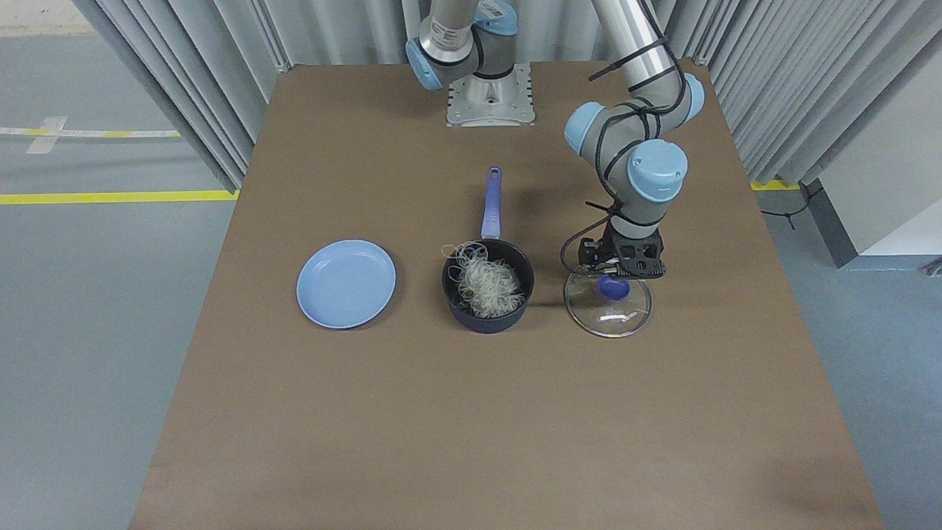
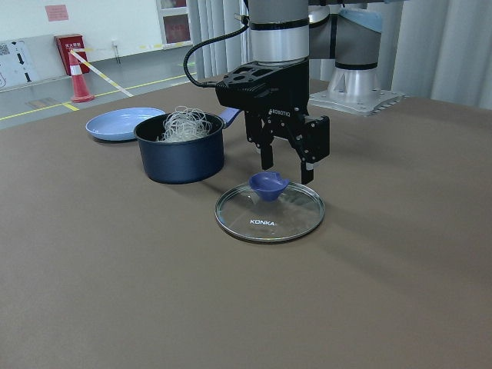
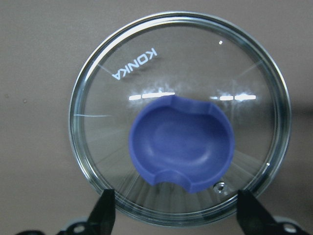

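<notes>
A glass pot lid [image 1: 607,313] with a blue knob [image 3: 181,142] lies on the table right of the pot. My gripper [image 2: 287,167] hangs open just above the lid, its two black fingertips apart, nothing between them. In the wrist view the fingertips show at the bottom, either side of the knob's lower edge. The dark pot [image 2: 177,163] holds pale noodles [image 1: 490,283], some strands over its rim, and has a purple handle [image 1: 492,199].
A blue plate [image 1: 345,283] sits left of the pot. The front half of the table [image 1: 503,424] is bare. The arm's base stands at the back edge.
</notes>
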